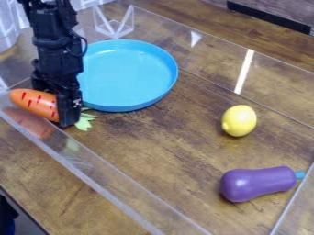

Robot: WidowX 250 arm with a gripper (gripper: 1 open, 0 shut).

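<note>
My black gripper (55, 103) is low at the left side, right over an orange toy carrot (33, 103) with green leaves, which lies partly hidden beneath it beside a clear wall. The fingers are dark against the carrot and hard to make out; the gripper is open. A blue plate (123, 73) lies just behind and to the right of them.
A yellow lemon (240, 119) and a purple eggplant (255, 184) lie on the right of the wooden table (153, 170). Clear plastic walls border the area. The middle of the table is free.
</note>
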